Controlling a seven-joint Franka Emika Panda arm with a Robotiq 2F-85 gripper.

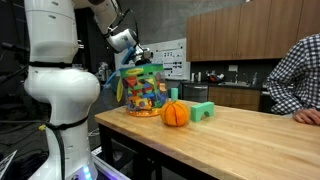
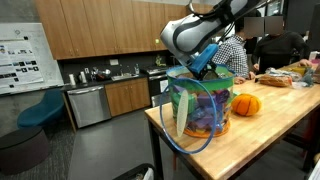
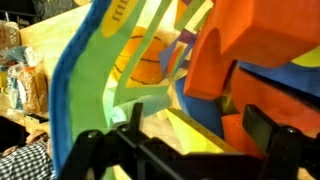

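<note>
My gripper is open above the mouth of a bag, its two dark fingers wide apart with colourful blocks beneath. The see-through bag (image 2: 181, 107) has a green rim and a long blue strap (image 2: 165, 128); it stands at the table's end, filled with blocks. In the wrist view, a large red block (image 3: 270, 28) and a yellow block (image 3: 198, 135) lie inside it. Nothing shows held between the fingers. From outside, the fingertips are hard to make out against the bag's rim.
An orange pumpkin (image 1: 175, 113) sits on the wooden table (image 1: 235, 137) beside the bag. Behind it is a green block-like object (image 1: 202, 111). The table's near right part is bare. A person in a checked shirt (image 1: 297, 80) is at the right.
</note>
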